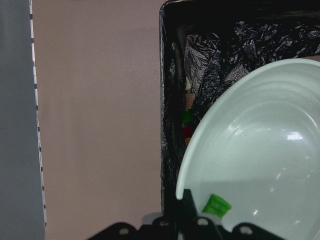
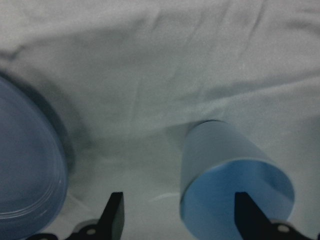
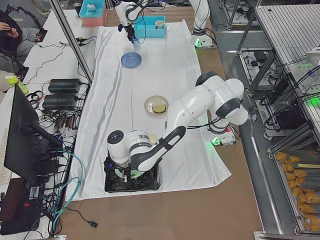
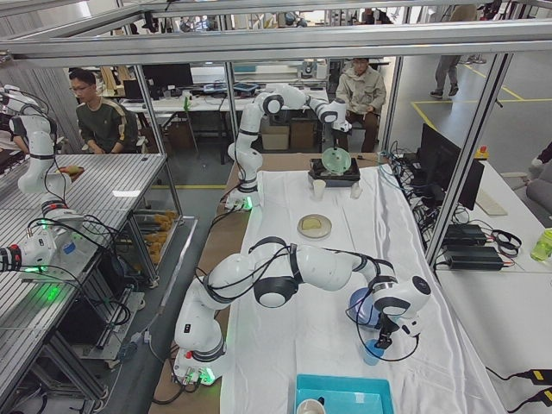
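My left gripper is shut on the rim of a pale green plate (image 1: 250,150), held tilted over a black bag-lined bin (image 1: 172,75); a green scrap (image 1: 216,205) sits on the plate. My right gripper stands open above a light blue cup (image 2: 210,145), one finger over its mouth. A blue plate (image 2: 27,155) lies beside the cup.
A tan plate (image 4: 315,226) with a yellow item lies mid-table, with pale cups near the bin. A cyan tray (image 4: 343,390) holding a white cup stands at the other end. Much white cloth between is clear.
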